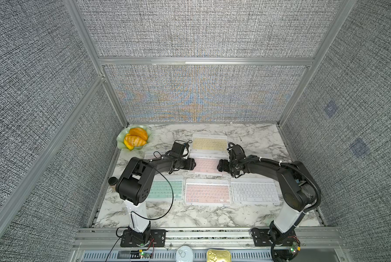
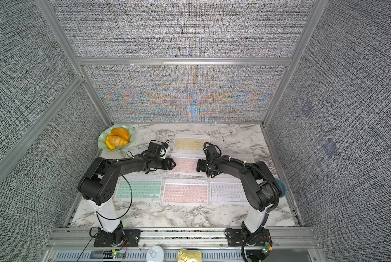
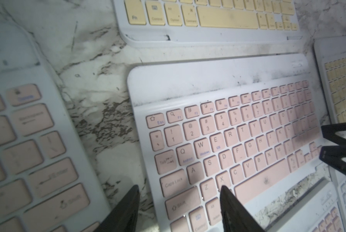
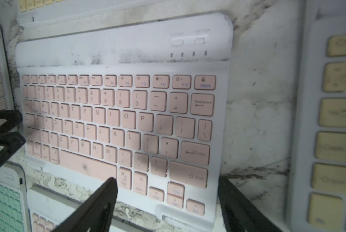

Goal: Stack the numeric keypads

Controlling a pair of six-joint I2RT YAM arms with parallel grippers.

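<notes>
The middle pink keyboard (image 1: 207,165) lies among the others, an arm at each short end. My left gripper is at its left end, shut on the near-left part, whose keys show between its fingers. Over the right end stands my right gripper, part open, with the near-right corner of the pink keyboard (image 4: 142,116) between its fingers. Behind is a yellow keyboard (image 1: 209,144). In front lie a green (image 1: 165,190), another pink (image 1: 207,193) and a white keyboard (image 1: 255,192). Whether the middle keyboard is lifted cannot be told.
Another pink keyboard (image 3: 30,154) lies left, mostly hidden under the left arm from above. A second yellow one (image 4: 335,154) lies right, beneath the right arm. A green bowl (image 1: 120,142) of yellow food stands back left. Bare marble (image 1: 256,135) shows at the back right.
</notes>
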